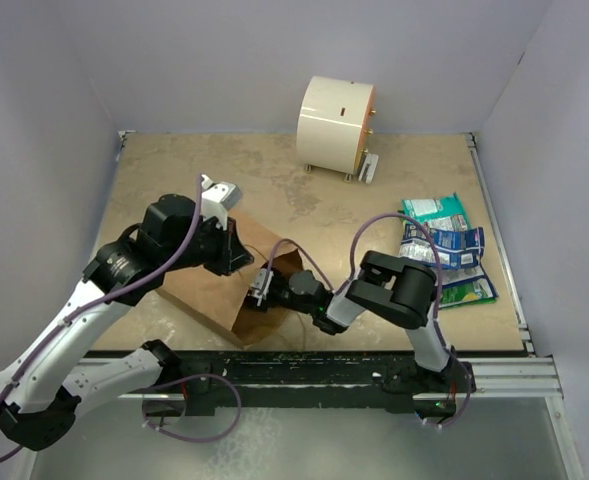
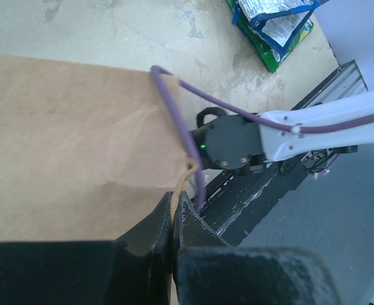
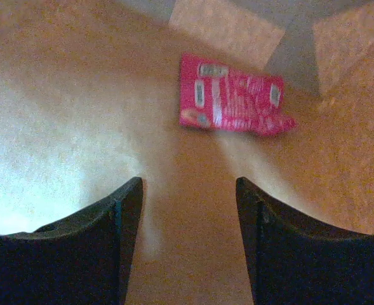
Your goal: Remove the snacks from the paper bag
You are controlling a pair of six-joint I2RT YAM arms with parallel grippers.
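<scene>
The brown paper bag (image 1: 209,293) lies on its side on the table, its mouth facing right. In the left wrist view, my left gripper is shut on a thin edge of the bag's paper at the mouth. My right gripper (image 1: 259,290) has entered the mouth, and the top view hides its fingertips. In the right wrist view its fingers (image 3: 131,203) stand apart with nothing between them. Deeper inside, a pink-red snack packet (image 3: 234,98) rests ahead of the fingers, near the bag's end. That view is blurred and dim.
Snack packets in teal (image 1: 437,211), dark blue (image 1: 459,248) and green (image 1: 471,290) lie piled at the table's right. A cream drum-shaped object (image 1: 332,125) stands at the back. The tabletop between drum and bag is clear.
</scene>
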